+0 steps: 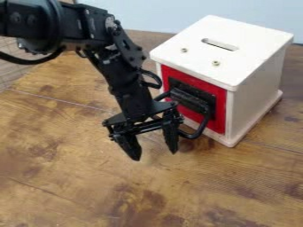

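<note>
A white box (258,89) stands at the right, with a red front panel (217,131) that carries a black fitting and a loop-shaped black handle. My black gripper (154,150) hangs over the wooden floor just left of and in front of the box, fingers pointing down and apart, with nothing visible between them. Part of the handle runs behind the gripper, so whether they touch is unclear. The box top has a slot and two small metal studs.
The wooden surface (95,191) is clear in front and to the left. A pale wall (178,9) runs along the back.
</note>
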